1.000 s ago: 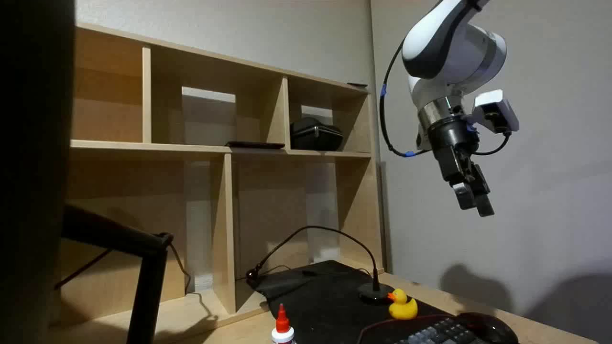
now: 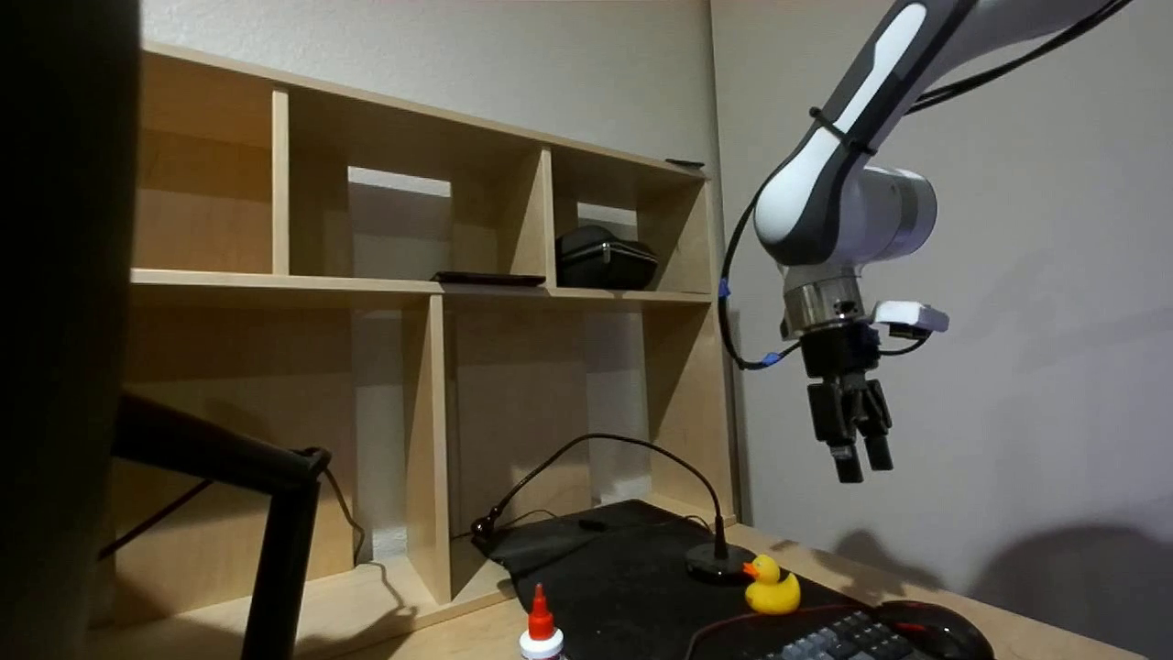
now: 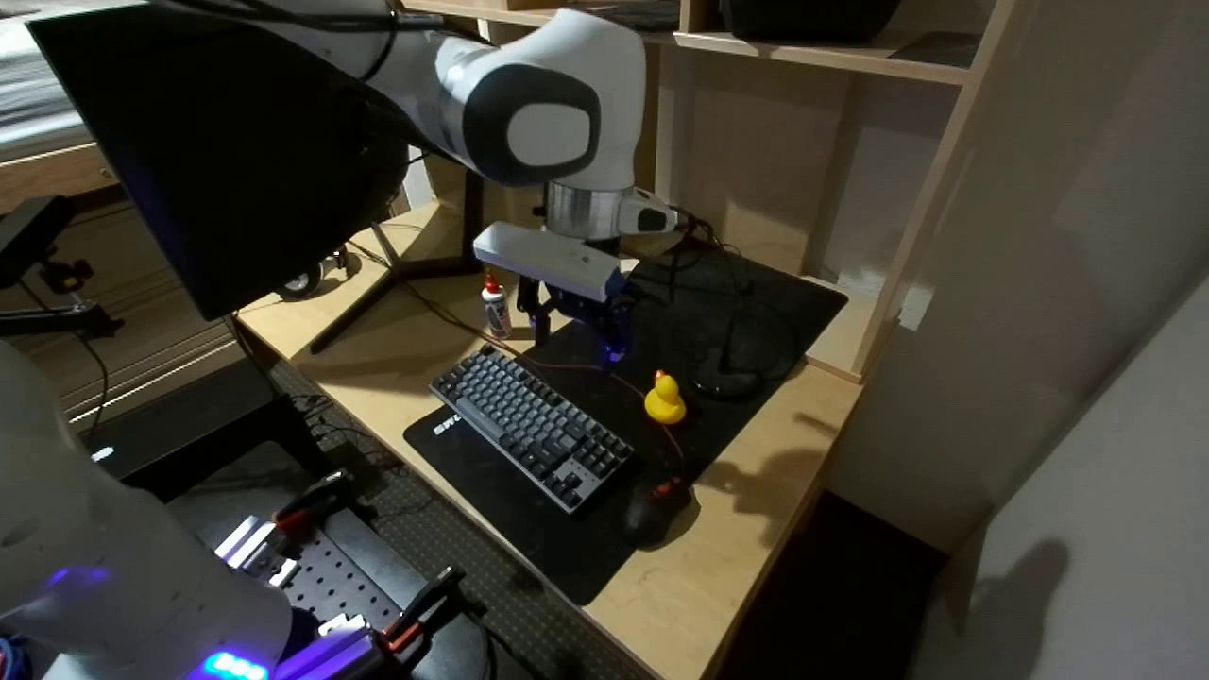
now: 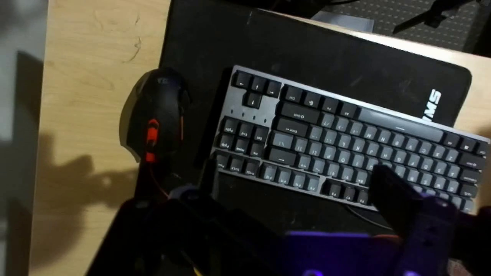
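My gripper point(image 2: 863, 467) points down in the air above the desk, open, its two fingers apart and nothing between them. In exterior view 2 the gripper point(image 3: 575, 340) appears over the black mat, between the glue bottle and the duck. A yellow rubber duck point(image 3: 665, 401) stands on the mat beside the keyboard point(image 3: 533, 421). The white bottle with a red cap point(image 3: 496, 308) is upright on the wood. In the wrist view the keyboard point(image 4: 345, 142) and the mouse point(image 4: 154, 115) lie beyond the fingers; only a sliver of yellow shows at the bottom edge.
A gooseneck device point(image 2: 720, 559) rises from the back of the mat point(image 3: 782, 297). Wooden shelves point(image 2: 440, 440) line the wall, with a black case point(image 2: 605, 260) on one. A monitor point(image 3: 227, 147) stands at the left. Bare desk lies right of the mouse.
Over the last second the arm has come down and slightly left in exterior view 1. The gripper has turned from a slant to nearly vertical. The duck and bottle have not moved.
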